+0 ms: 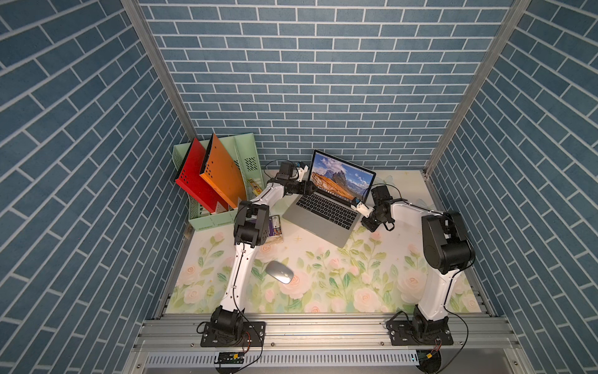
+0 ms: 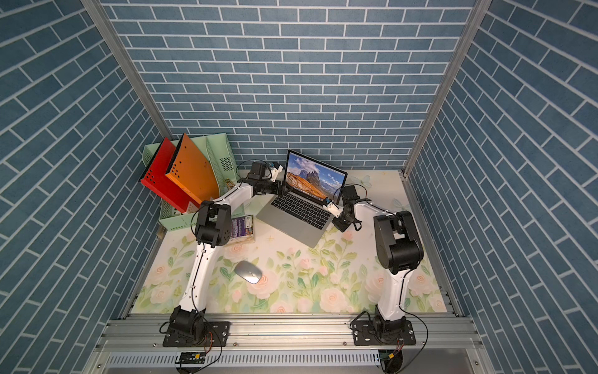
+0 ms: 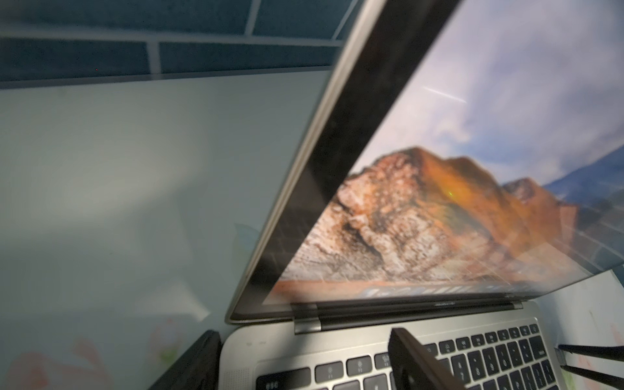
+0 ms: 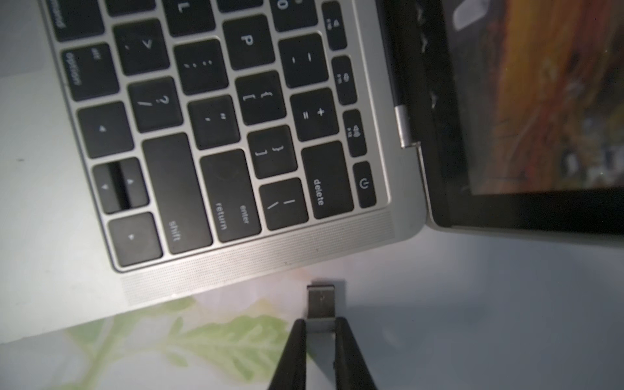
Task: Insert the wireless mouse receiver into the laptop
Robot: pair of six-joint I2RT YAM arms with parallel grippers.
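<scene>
A silver laptop [image 1: 324, 224] stands open on the table, screen lit. My right gripper is shut on the small receiver [image 4: 320, 300], metal plug pointing at the laptop's right side edge, just beside it over the tabletop, apart from it in the right wrist view. My left gripper is at the laptop's upper left corner, its fingers parted with nothing seen between them, low over the edge by the esc key. A grey mouse [image 1: 279, 271] lies on the table in front.
A green crate [image 1: 211, 218] with red and orange boards stands at the back left. A packaged item [image 2: 243, 227] lies left of the laptop, under my left arm. The front middle of the floral table is clear apart from the mouse.
</scene>
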